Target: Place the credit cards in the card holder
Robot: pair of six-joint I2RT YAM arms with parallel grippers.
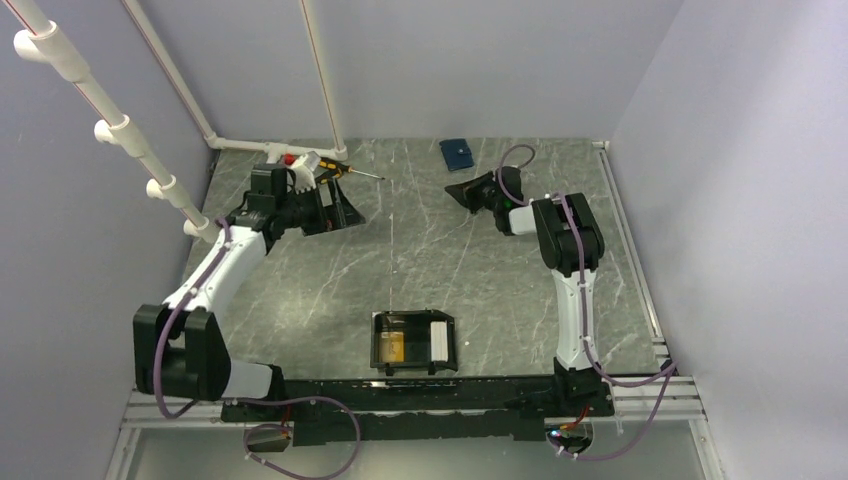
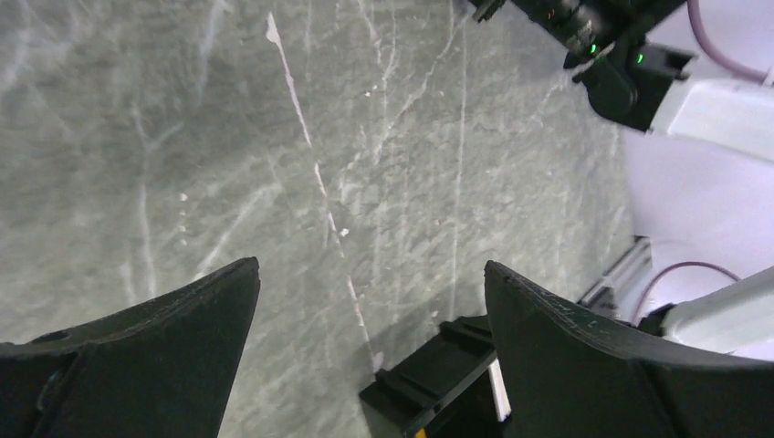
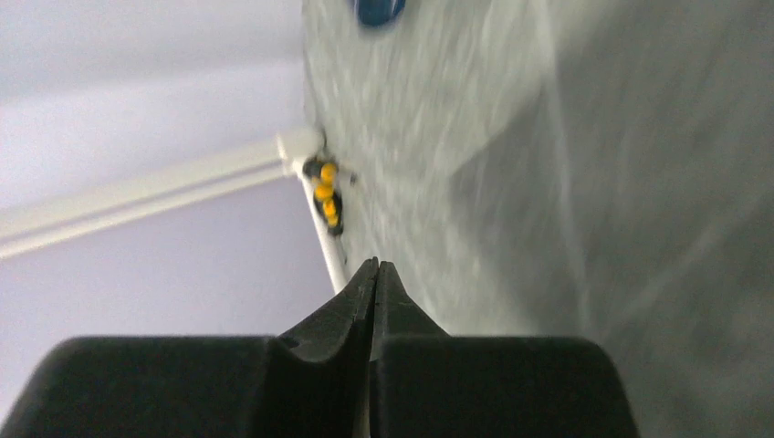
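A small dark blue case (image 1: 457, 154), which looks like the card holder, lies flat near the back wall in the top view. Its edge (image 3: 379, 9) shows blurred at the top of the right wrist view. My right gripper (image 1: 449, 190) is in front of the case, apart from it, and its fingertips (image 3: 388, 278) meet with nothing visible between them. On the left, my left gripper (image 1: 352, 215) hovers open and empty over the table. The black tray (image 1: 413, 313) at the front holds a gold flat item (image 1: 391, 347) and a white one (image 1: 439, 341); whether these are the credit cards I cannot tell.
Yellow-and-black screwdrivers (image 1: 333, 168) lie at the back left, close behind my left gripper. White pipes (image 1: 240, 145) frame that corner. Mid-table, between the arms and the tray, the grey surface (image 1: 400, 265) is free.
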